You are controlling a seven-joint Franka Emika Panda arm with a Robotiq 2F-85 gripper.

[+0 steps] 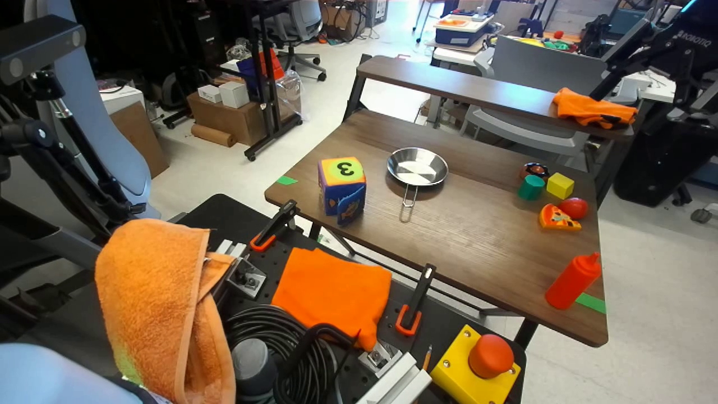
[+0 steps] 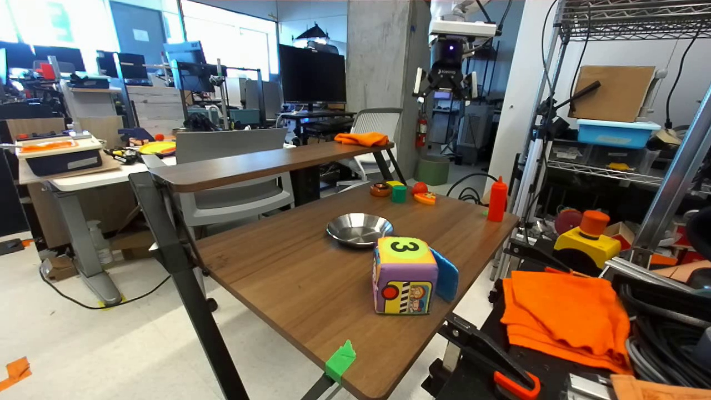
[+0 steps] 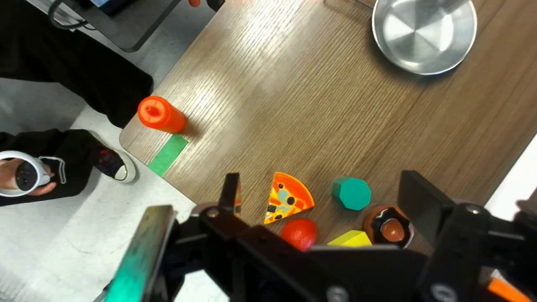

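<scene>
My gripper stands open above the table's far right corner, its black fingers (image 3: 421, 204) wide apart with nothing held. Beneath it in the wrist view lie a toy pizza slice (image 3: 288, 198), a red ball-like toy (image 3: 300, 233), a green block (image 3: 353, 193), a yellow block (image 3: 352, 238) and a brown ring-shaped toy (image 3: 387, 226). A steel pan (image 1: 418, 166) rests near the table's middle. Beside it is a soft number cube (image 2: 404, 274). The red squeeze bottle (image 1: 572, 281) stands upright at the near right corner.
A raised wooden shelf (image 1: 464, 85) runs along the table's back edge, with an orange cloth (image 1: 593, 108) on its right end. Bare tabletop (image 1: 471, 235) lies between pan and bottle. In the wrist view a person's legs (image 3: 65, 80) are near the bottle's corner.
</scene>
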